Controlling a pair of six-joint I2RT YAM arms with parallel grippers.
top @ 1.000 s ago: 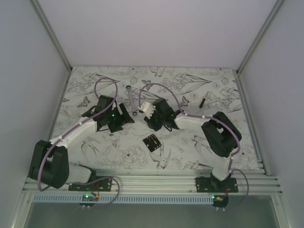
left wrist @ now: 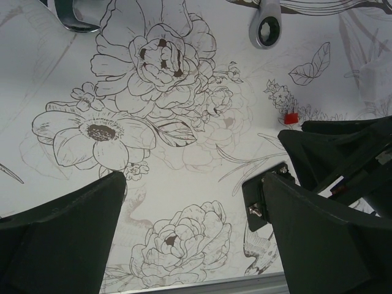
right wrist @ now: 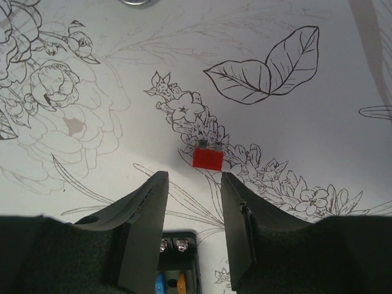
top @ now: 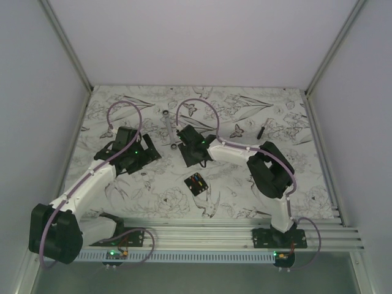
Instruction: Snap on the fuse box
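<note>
A small red fuse with two prongs lies on the floral surface, just beyond the open fingers of my right gripper; it also shows in the left wrist view (left wrist: pixel 291 117). The black fuse box (top: pixel 196 184), holding coloured fuses, lies below it in the top view and shows partly at the bottom of the right wrist view. My left gripper hangs open over the surface left of the box, with nothing between its fingers.
A wrench (top: pixel 169 128) lies behind, between the two arms. A black pen-like item (top: pixel 261 130) lies at the back right. The right arm's gripper reaches into the left wrist view's right side.
The left arm has drawn back toward the left. The right arm has shifted slightly over the last second, its gripper moving toward the left in the top view.
</note>
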